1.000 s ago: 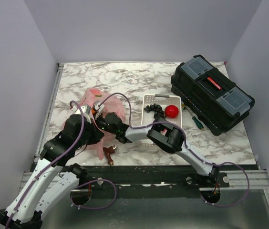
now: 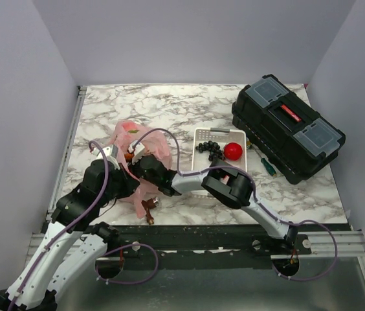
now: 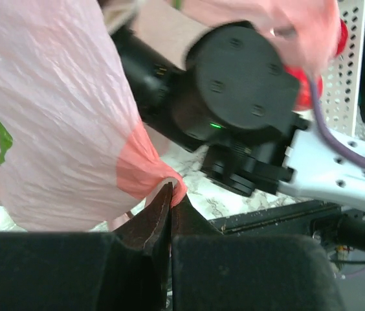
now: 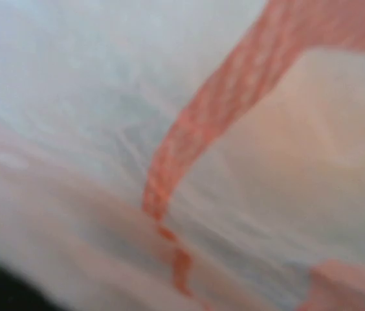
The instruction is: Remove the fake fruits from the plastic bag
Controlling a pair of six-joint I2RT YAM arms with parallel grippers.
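Note:
The pink-white plastic bag (image 2: 127, 131) lies on the left of the table beneath both arms. My left gripper is shut, with a pinched corner of the bag (image 3: 140, 165) between its fingertips. An orange patch (image 2: 129, 156), perhaps a fruit, shows at the bag by the two grippers. My right gripper (image 2: 137, 161) reaches into the folds of the bag from the right; its fingertips are hidden. Bag plastic (image 4: 105, 129) with an orange-red print fills the right wrist view, so what its fingers hold does not show.
A white perforated crate (image 2: 202, 137) holds dark grapes (image 2: 208, 148) and a red fruit (image 2: 233, 151). Further right stand a black toolbox (image 2: 289, 126) and a green tool (image 2: 268, 166). A brown-handled tool (image 2: 149, 210) lies at the front edge. The back of the table is clear.
My right gripper has shifted forward and back beside the bag over the last second. The left arm has moved slightly left, and the bag's folds have changed, with an orange patch now showing.

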